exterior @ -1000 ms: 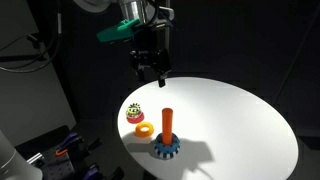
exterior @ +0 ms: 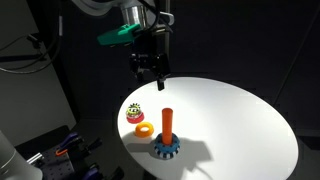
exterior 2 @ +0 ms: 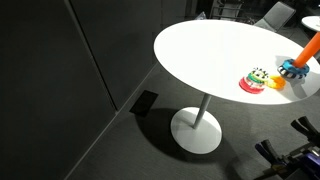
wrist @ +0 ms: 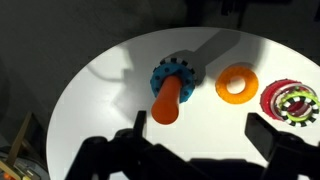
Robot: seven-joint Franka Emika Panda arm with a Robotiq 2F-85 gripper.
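High above the round white table, my gripper (exterior: 151, 81) stands open with nothing between its fingers. An upright orange post (exterior: 168, 124) rises from a blue toothed base (exterior: 165, 149) on the table. Beside it, a loose orange ring (exterior: 144, 130) lies flat. Farther from the post sits a stack of red, green and white rings (exterior: 135, 113). In the wrist view the post (wrist: 167, 104) leans toward the left finger, well below it, while the orange ring (wrist: 236, 84) and the ring stack (wrist: 290, 102) are to the right.
The white table (exterior: 235, 130) is otherwise bare to the right of the post. A single round pedestal (exterior 2: 197, 130) holds it up. Dark wall panels (exterior 2: 60, 80) stand beyond the table's left side in exterior view 2.
The arm and gripper have shifted only slightly above the table. The post, its base and the rings lie where they were.
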